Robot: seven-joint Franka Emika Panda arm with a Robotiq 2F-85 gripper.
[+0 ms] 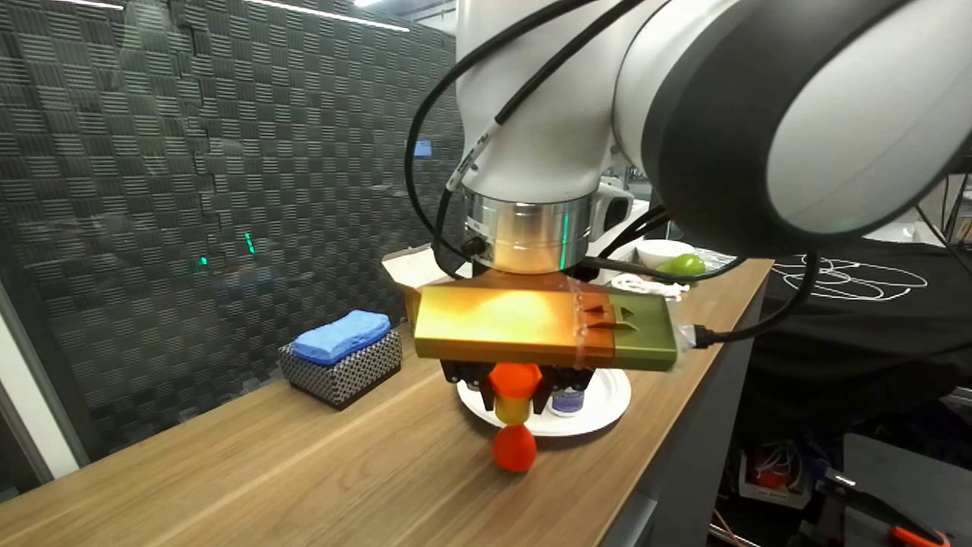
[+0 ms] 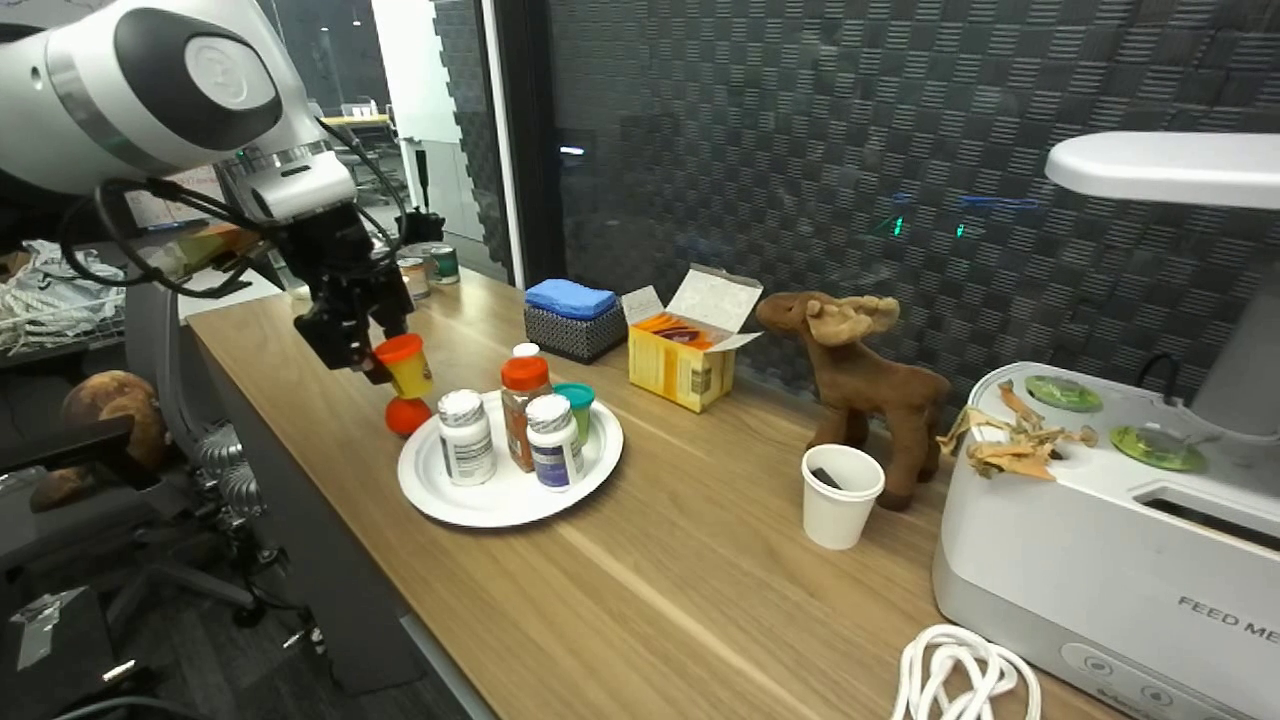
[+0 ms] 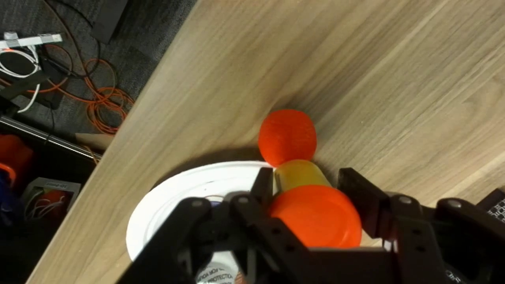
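My gripper is shut on a small yellow tub with an orange lid [image 3: 316,215], held upright above the table. Just past the tub in the wrist view lies a round red-orange ball [image 3: 287,136] on the wood, close to the plate's rim. The white plate [image 2: 510,514] carries white bottles [image 2: 465,446], an orange-capped jar [image 2: 523,402] and a teal-lidded tub [image 2: 577,402]. From exterior view 1 the tub [image 1: 512,410] appears directly above the ball, in front of the plate.
Behind the plate stand a patterned box with a blue cloth [image 2: 570,299] and an open yellow carton [image 2: 684,366]. A plush moose [image 2: 870,384] and a paper cup [image 2: 836,510] are farther along. The table's edge drops off on one side.
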